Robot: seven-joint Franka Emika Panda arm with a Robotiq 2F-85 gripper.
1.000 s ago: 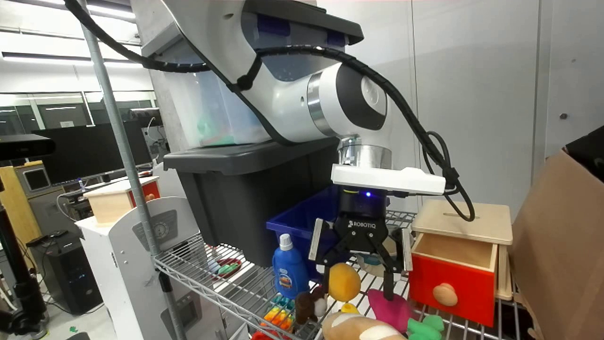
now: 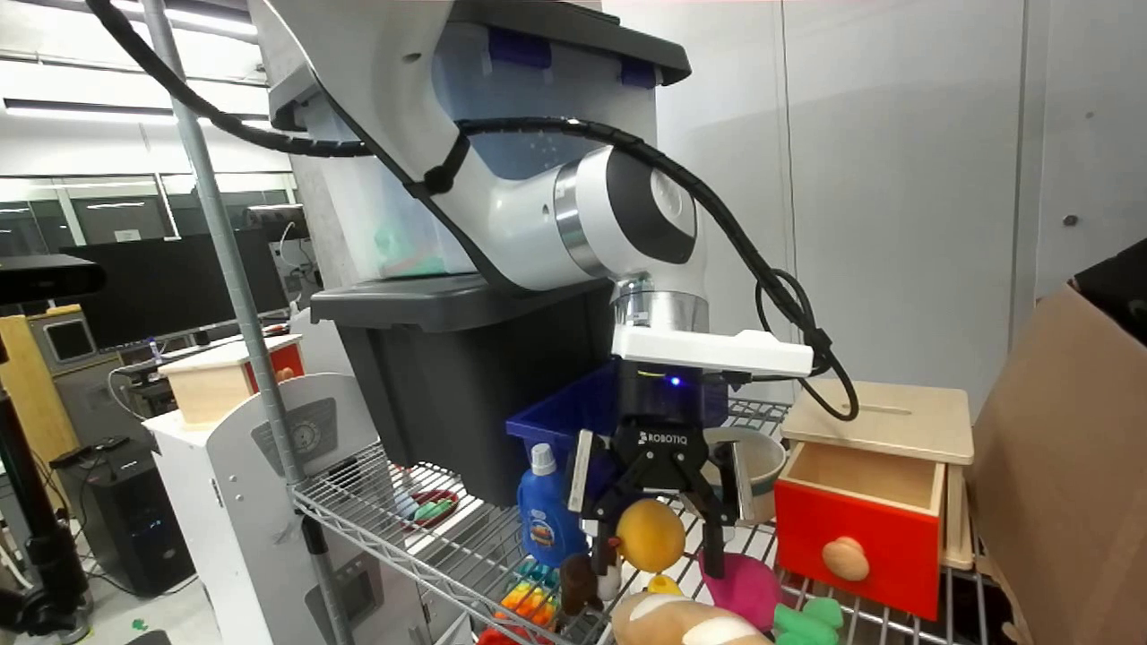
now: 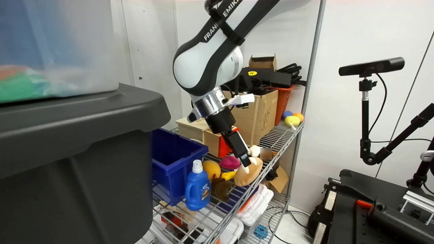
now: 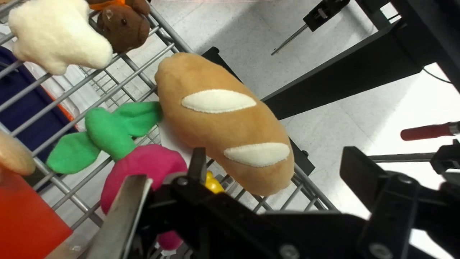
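My gripper (image 2: 656, 570) stands open above the wire shelf, its fingers spread wide with nothing held between them. In the wrist view a plush bread loaf (image 4: 224, 125) with cream stripes lies at the shelf's front edge, beyond the fingertips. The magenta plush beet (image 4: 144, 170) with green leaves lies beside it, partly covered by one finger (image 4: 198, 164). An orange ball (image 2: 651, 536) appears between the fingers in exterior view 1, but exterior view 2 shows the ball (image 3: 211, 168) apart from them, nearer the blue bottle. A yellow toy (image 4: 213, 183) is mostly hidden.
A blue detergent bottle (image 3: 198, 187) stands beside the blue bin (image 3: 179, 152). The wooden box's red drawer (image 2: 857, 527) is pulled open. Brown plush (image 2: 581, 584) and white plush (image 4: 58, 34) toys crowd the shelf; its front edge drops to the floor.
In exterior view 1 the arm and gripper have shifted left and somewhat lower. The toys, bottle and drawer look unmoved, and the fingers remain open.
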